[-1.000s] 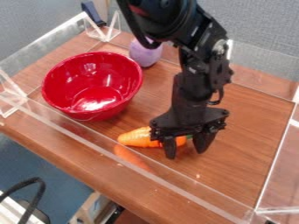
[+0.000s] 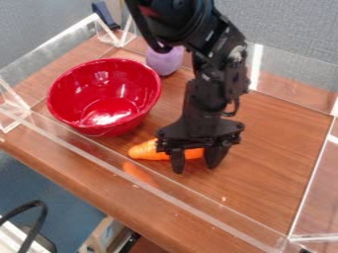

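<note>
My black gripper (image 2: 199, 153) is down at the table over an orange toy carrot (image 2: 150, 150), its fingers straddling the carrot's right part. Whether the fingers press on the carrot is hard to tell. The carrot's left end shows to the left of the fingers; its other end is mostly hidden by them.
A red bowl (image 2: 103, 96) sits left on the wooden table (image 2: 264, 178). A purple object (image 2: 164, 61) stands at the back, partly behind my arm. Clear plastic walls edge the table. The right side of the table is free.
My gripper has shifted slightly left along the carrot, and its fingers appear about as far apart as before. The carrot appears to have moved a little left.
</note>
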